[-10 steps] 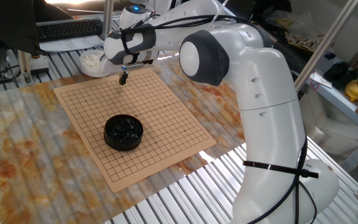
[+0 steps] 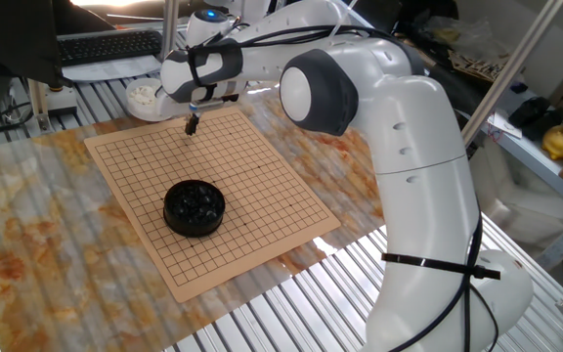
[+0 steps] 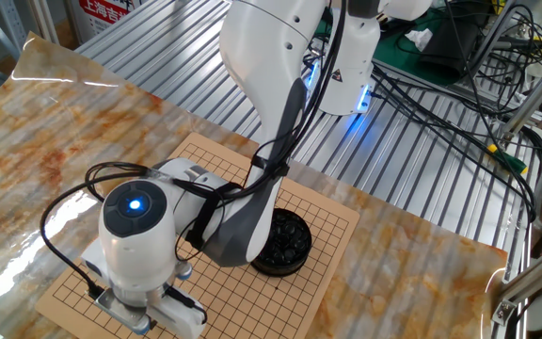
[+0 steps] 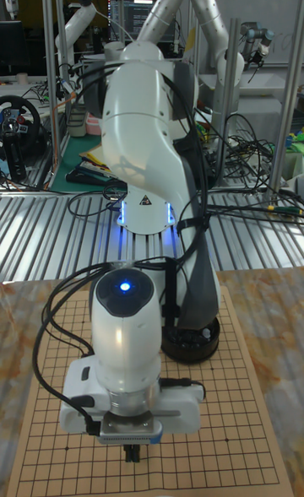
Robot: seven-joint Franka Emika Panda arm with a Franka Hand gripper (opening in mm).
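Observation:
A tan Go board with a black grid lies flat on the marbled tabletop. On it stands a round black bowl holding black stones, partly behind the arm in exterior view 2. My gripper, with dark fingers pointing down, hangs over the far part of the board, well apart from the bowl. In exterior view 3 the gripper is over the board's near part. Its fingertips are small and dark, so whether they are parted or hold a stone does not show.
A white bowl of white stones stands just beyond the board's far edge. Behind it lies a keyboard on the slatted metal bench. Marbled table surface is free beside the board.
My gripper has sunk very slightly toward the board, and the arm has shifted a touch. Board and bowls have not moved.

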